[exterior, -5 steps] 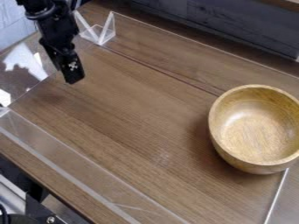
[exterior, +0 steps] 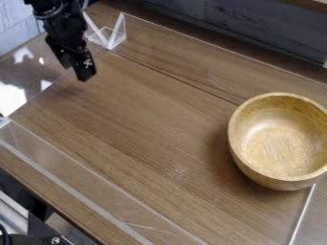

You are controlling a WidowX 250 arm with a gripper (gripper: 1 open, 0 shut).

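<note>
My black gripper [exterior: 80, 64] hangs at the upper left of the camera view, above the wooden counter near its left side, with its fingers pointing down. The view is too small to tell whether it is open or shut, and nothing is clearly visible between its fingers. A large round wooden bowl [exterior: 278, 139] rests on the right part of the counter, well away from the gripper.
A small clear plastic object [exterior: 110, 32] stands at the back left, just behind the gripper. The middle and front of the counter [exterior: 141, 153] are clear. A dark cabinet front [exterior: 243, 29] borders the back; clear strips run along the left edge.
My gripper has shifted slightly, rising a little from where it was about a second ago. The bowl and the other objects are unchanged.
</note>
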